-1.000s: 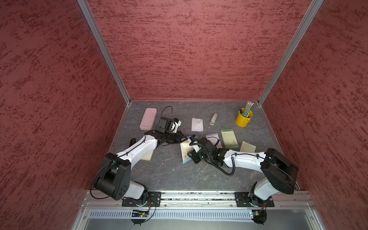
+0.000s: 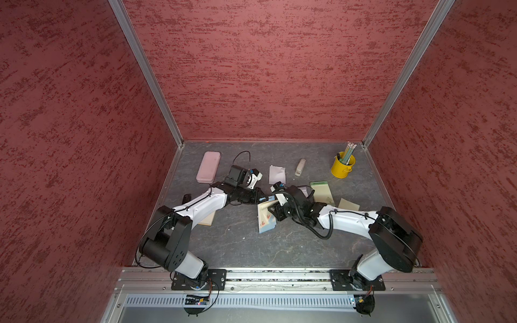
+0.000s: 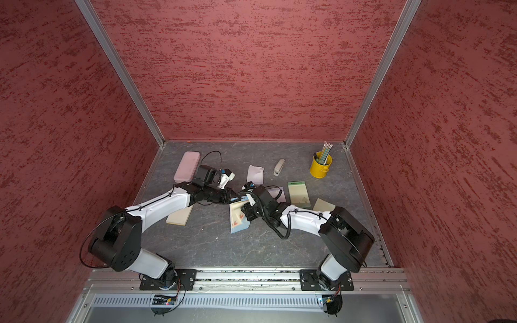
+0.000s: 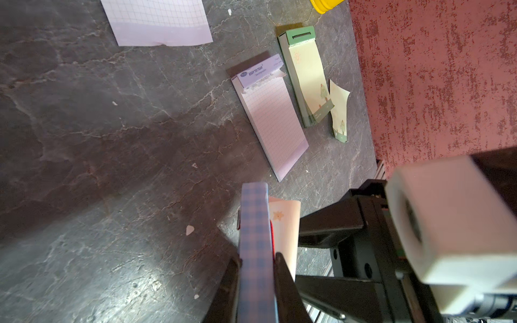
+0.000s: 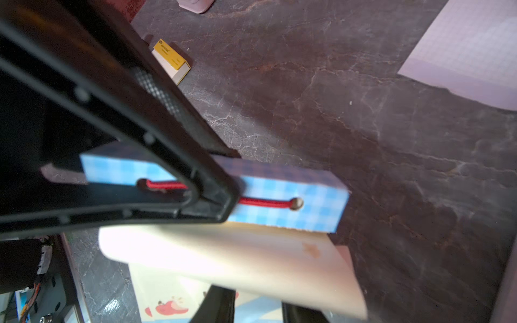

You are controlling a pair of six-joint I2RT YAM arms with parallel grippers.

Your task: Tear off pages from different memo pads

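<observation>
Pinched by its blue checked header [image 4: 254, 226], a memo pad [image 2: 266, 221] hangs over the middle of the table. My left gripper is shut on that header, a finger on each side. The pad's top page [image 5: 215, 250] curls away from the sheets below, still reaching up to the header. Close to that curl, my right gripper has a gap between its fingers, with the lower, fruit-printed sheet visible behind. Whether paper lies inside that gap is hard to tell. A purple pad [image 4: 272, 115] and a green pad [image 4: 309, 80] lie on the right.
A loose purple sheet [image 2: 277, 174] lies at the back, beside a stapler [image 2: 300, 167]. Near the green pad is a loose cream sheet [image 4: 339, 107]. The yellow pencil bucket [image 2: 341, 168] stands back right, a pink case [image 2: 208, 167] back left. Front table is clear.
My left gripper and the held pad have shifted a little to the right. The right gripper has also moved slightly right and toward the back, staying close to the pad.
</observation>
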